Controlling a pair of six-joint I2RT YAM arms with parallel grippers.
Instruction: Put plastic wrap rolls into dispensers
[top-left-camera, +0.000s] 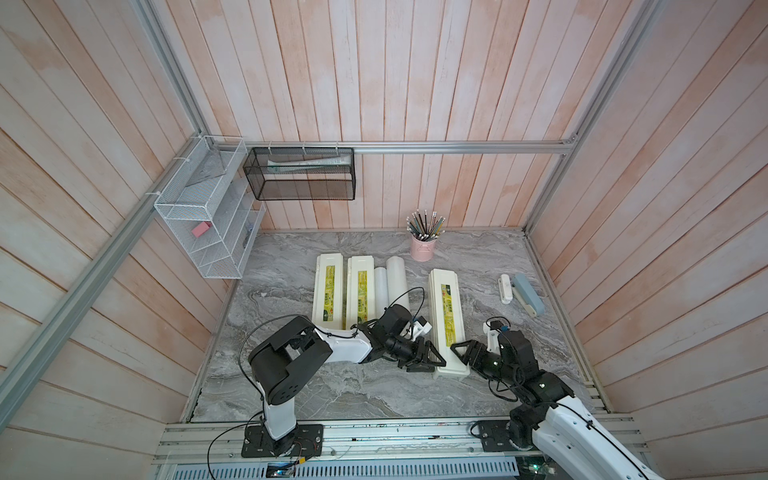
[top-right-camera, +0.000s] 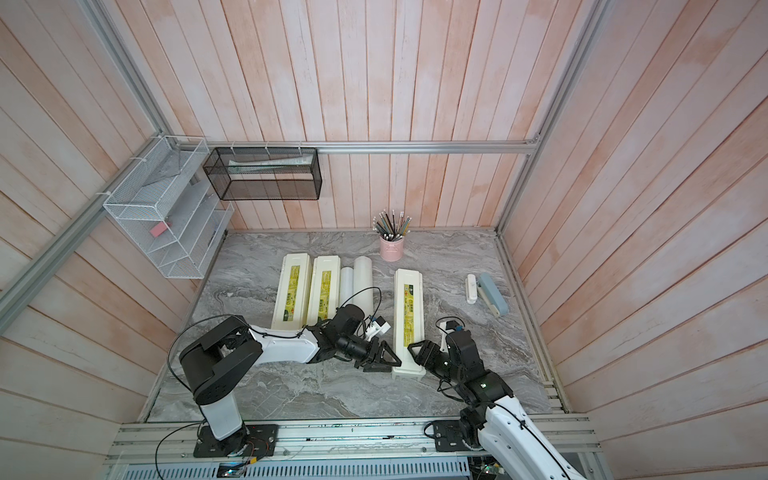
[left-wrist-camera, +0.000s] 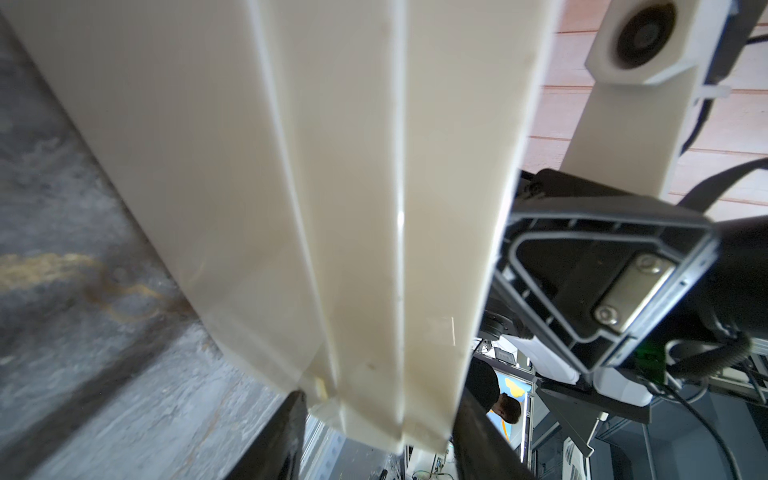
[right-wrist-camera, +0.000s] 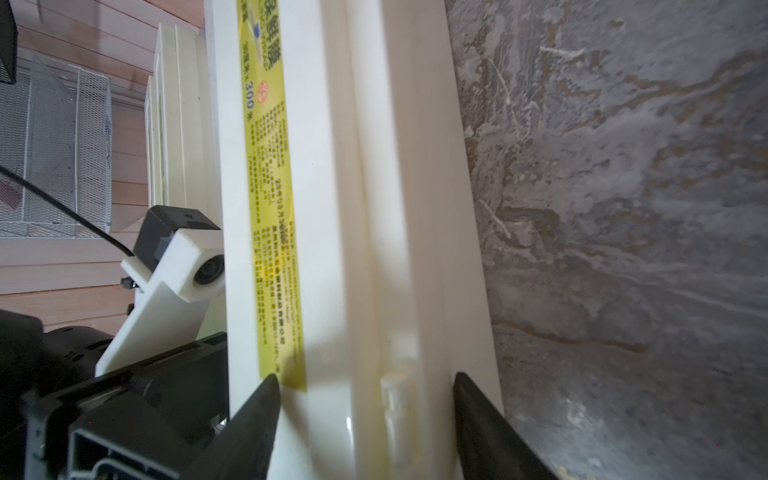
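Observation:
A long cream dispenser with a yellow label (top-left-camera: 448, 308) lies on the table, its near end between my two grippers. My left gripper (top-left-camera: 432, 360) is shut on that end from the left; its fingers frame the cream plastic in the left wrist view. My right gripper (top-left-camera: 462, 350) is shut on the same dispenser from the right, and the label is a narrow strip left of centre in the right wrist view (right-wrist-camera: 268, 240). Two more labelled dispensers (top-left-camera: 328, 288) (top-left-camera: 360, 284) lie to the left, beside two white rolls (top-left-camera: 396, 272) (top-left-camera: 381, 284).
A pink cup of pencils (top-left-camera: 423, 249) stands at the back. A white item (top-left-camera: 505, 288) and a blue-grey one (top-left-camera: 528, 292) lie at the right. Wire baskets (top-left-camera: 300, 184) hang on the walls. The table's left front is clear.

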